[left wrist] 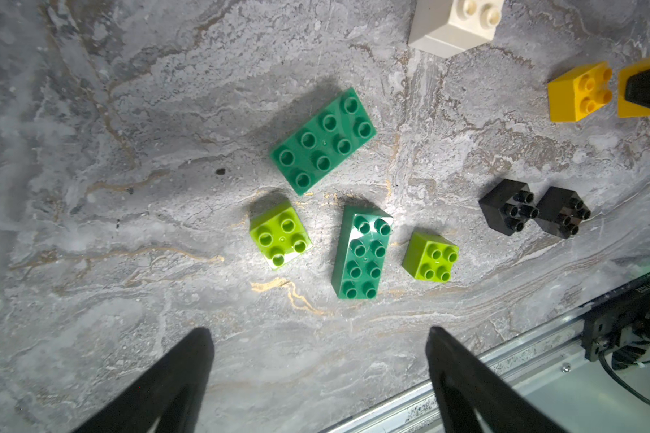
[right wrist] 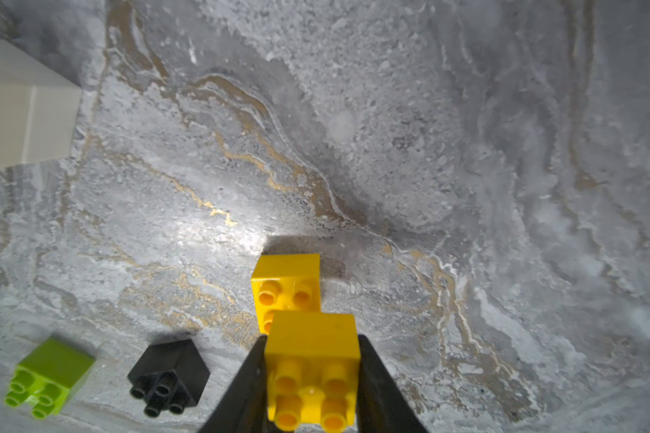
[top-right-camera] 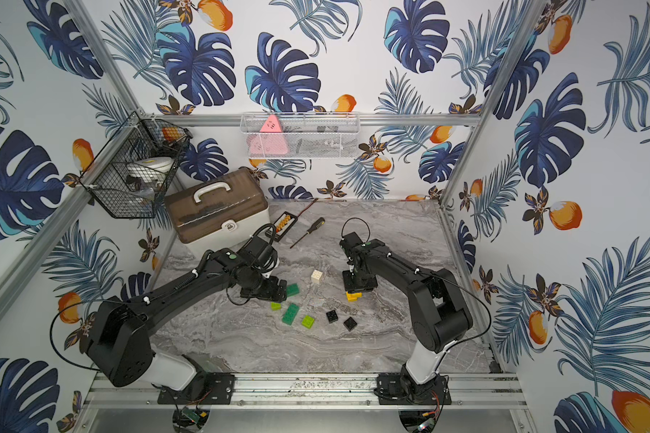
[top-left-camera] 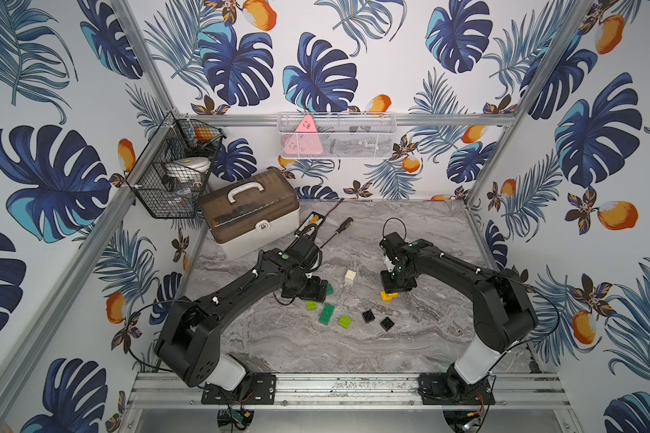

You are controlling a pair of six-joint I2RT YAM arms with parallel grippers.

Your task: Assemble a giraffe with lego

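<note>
My right gripper is shut on a yellow brick (right wrist: 312, 335), held studs toward the camera. Partly behind it, another yellow brick (right wrist: 289, 270) rests on the table. My left gripper stands open, its blurred fingers wide apart with nothing between them. Beyond those fingers in the left wrist view lie two dark green bricks (left wrist: 323, 140), one slanted and one upright in view, and two lime bricks (left wrist: 280, 234). Two black bricks (left wrist: 509, 207) lie to their right. A white brick (left wrist: 455, 25) is at the top of that view, apart from the rest.
A brown-lidded toolbox (top-left-camera: 249, 205) stands at the back left, with a small black tray (top-right-camera: 281, 225) and a screwdriver (top-right-camera: 309, 231) beside it. A wire basket (top-left-camera: 177, 169) hangs on the left. The table's front and back right are clear.
</note>
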